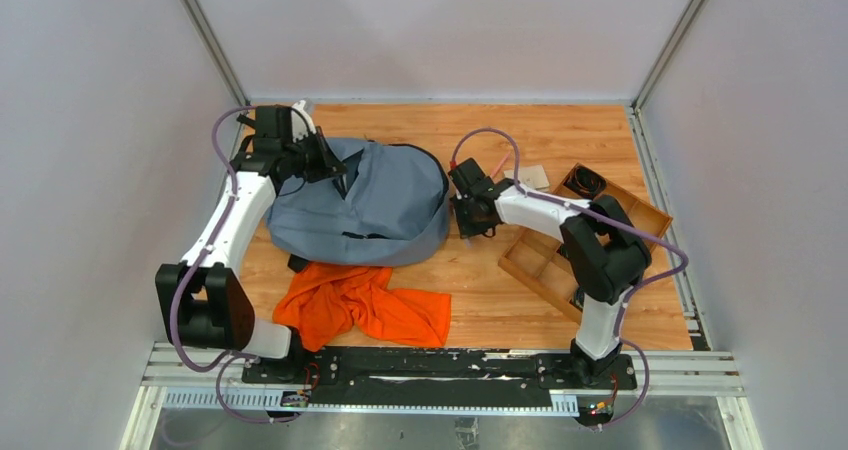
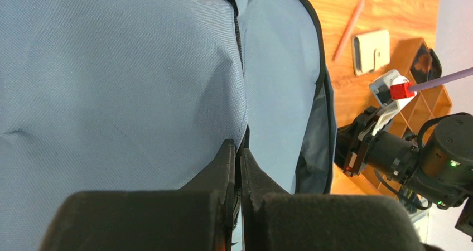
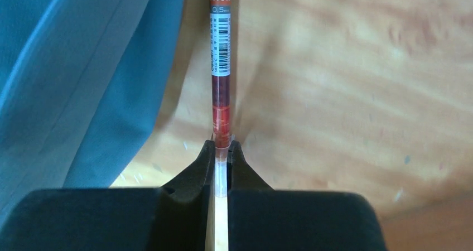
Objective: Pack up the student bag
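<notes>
The grey-blue student bag (image 1: 370,200) lies open on the table's left half. Over its upper left, my left gripper (image 1: 330,170) is shut; in the left wrist view its fingertips (image 2: 247,164) meet at a fabric edge, and whether cloth is between them is unclear. Beside the bag's right side, my right gripper (image 1: 462,225) is shut on a pen (image 3: 221,89) with a barcode label, low over the wood.
A wooden compartment tray (image 1: 525,265) with dark items stands at the right. A pale wallet (image 2: 371,51) and a pink pencil (image 2: 348,29) lie behind my right gripper. An orange cloth (image 1: 360,305) lies at the front left.
</notes>
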